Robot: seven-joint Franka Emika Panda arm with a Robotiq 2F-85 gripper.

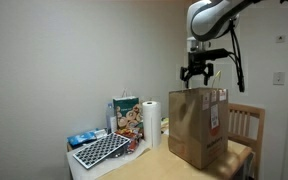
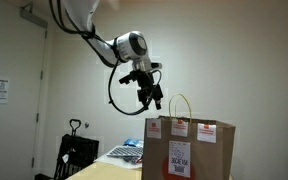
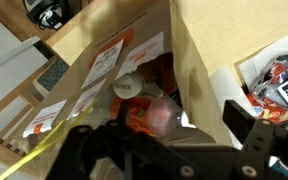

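A large brown paper bag stands upright on the table, its top open and its handles raised. In the wrist view, several items lie inside the bag: a cream round-topped item, a pinkish rounded item and some red packaging. Above the bag's mouth hangs my gripper, pointing down and open. Its dark fingers are spread at the bottom of the wrist view, with nothing seen held between them. Exterior view 2 has the gripper above the bag's left side.
Left of the bag, the table holds a paper towel roll, a patterned gift bag and a dark-dotted white tray. A wooden chair stands behind at right. Bare tabletop lies in front.
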